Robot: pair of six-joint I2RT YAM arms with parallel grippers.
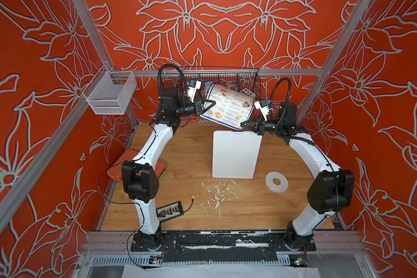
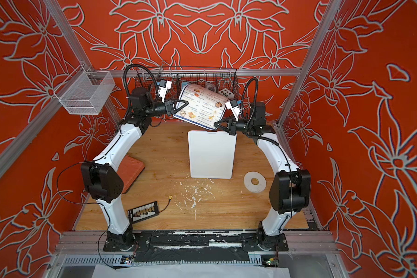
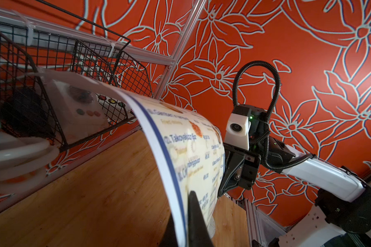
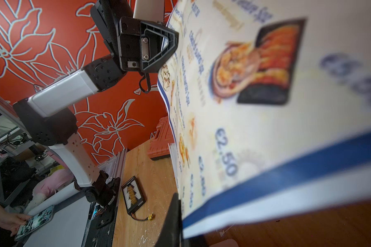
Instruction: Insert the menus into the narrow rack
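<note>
A laminated menu (image 1: 228, 104) hangs bowed and tilted between my grippers, in front of the wire rack (image 1: 180, 77) on the back wall. My left gripper (image 1: 208, 105) is shut on the menu's left edge. Lower on the opposite side, my right gripper (image 1: 245, 124) is shut on the lower right corner. In the left wrist view the menu's upper edge reaches towards the rack's compartments, which hold several items; whether it is inside one cannot be told.
A white board (image 1: 235, 153) stands upright on the table below the menu. Also in view are a white ring (image 1: 269, 181), an orange case (image 2: 133, 170), a cabled black board (image 1: 169, 210) and, at the upper left, a white mesh basket (image 1: 107, 99).
</note>
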